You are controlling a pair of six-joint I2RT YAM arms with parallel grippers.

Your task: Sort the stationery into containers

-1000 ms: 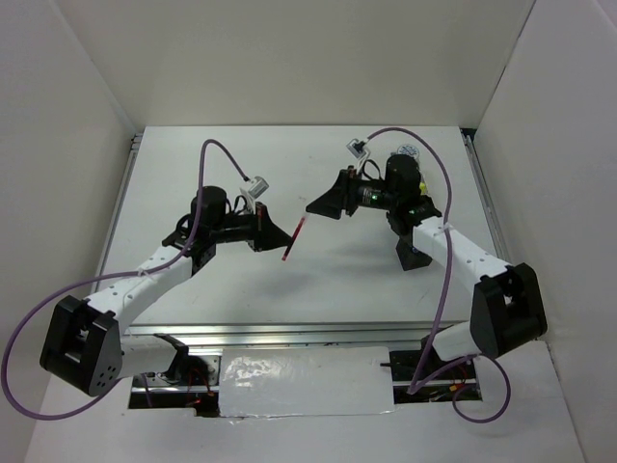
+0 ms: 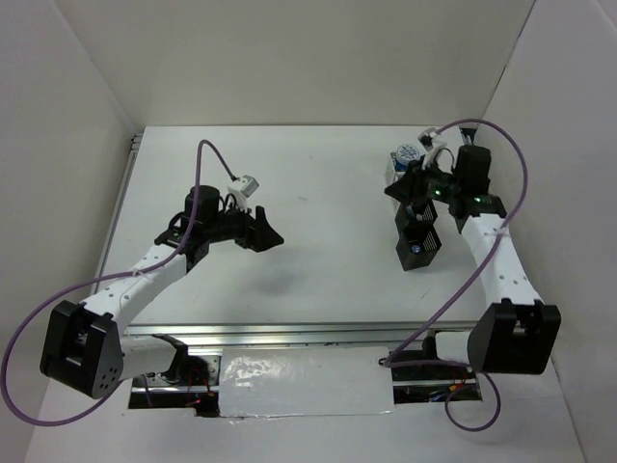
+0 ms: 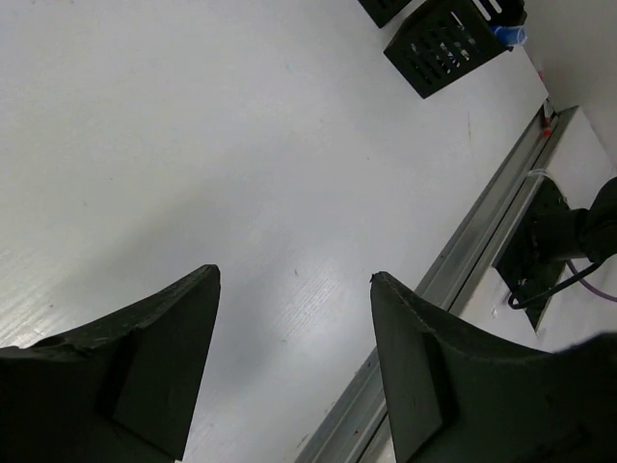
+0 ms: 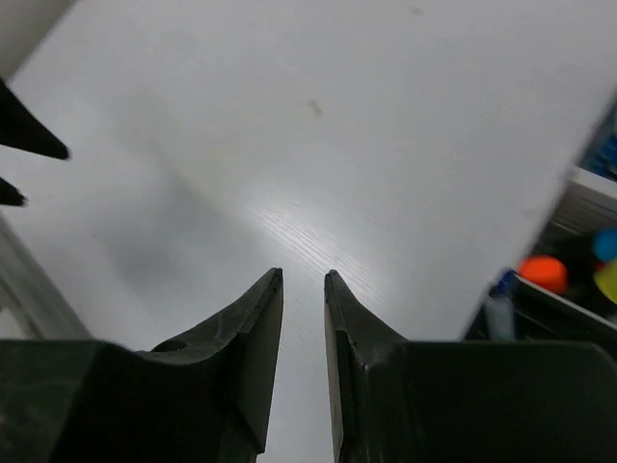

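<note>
My left gripper [image 2: 275,236] hangs over the middle of the table. In the left wrist view its fingers [image 3: 164,357] stand apart, with only bare tabletop between them. My right gripper [image 2: 397,188] is at the left side of the containers, its fingers [image 4: 253,338] apart by a narrower, empty gap. Black containers [image 2: 417,253] stand at the right of the table, partly under the right arm. Blurred in the right wrist view are an orange item [image 4: 545,273], a blue-tipped item [image 4: 500,307] and a yellow item [image 4: 607,280] at the containers.
A blue-and-white round item [image 2: 407,152] sits at the far end of the container row. The table's middle and left are bare. A metal rail [image 2: 308,333] runs along the front edge. Something small and red [image 3: 547,123] shows beside the rail, too small to identify.
The red pen between the grippers is gone from there. My right arm has swung right to the containers; the left has drawn back slightly.
</note>
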